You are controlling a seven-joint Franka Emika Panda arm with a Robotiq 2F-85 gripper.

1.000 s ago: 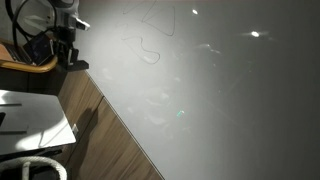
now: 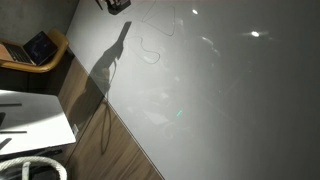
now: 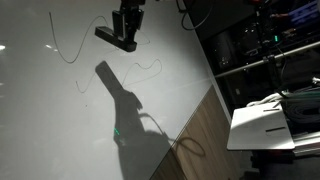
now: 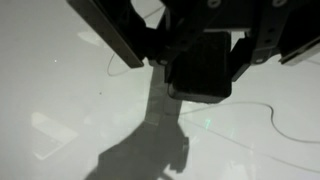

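A dark block, perhaps a whiteboard eraser (image 4: 202,72), is held between my gripper's fingers. In the wrist view my gripper is shut on it, and the block points toward the whiteboard (image 4: 90,120). The second exterior view has the block (image 3: 117,39) hanging below the gripper (image 3: 128,20), in front of the whiteboard (image 3: 40,120). A long shadow falls on the board beside it, apart from the block. Thin wavy lines are drawn on the board near the gripper. Only the underside of the gripper (image 2: 116,5) shows at the top edge of the first exterior view.
A white table (image 2: 35,120) with dark flat items stands at the left, near a chair (image 2: 50,62) holding a laptop (image 2: 40,47). Wooden panelling (image 2: 115,140) borders the board. A small teal mark (image 2: 180,113) sits on its otherwise mostly clear surface.
From beside the table and chair, my gripper has moved up and right across the board's edge, carrying the dark block. Its shadow now lies on the board.
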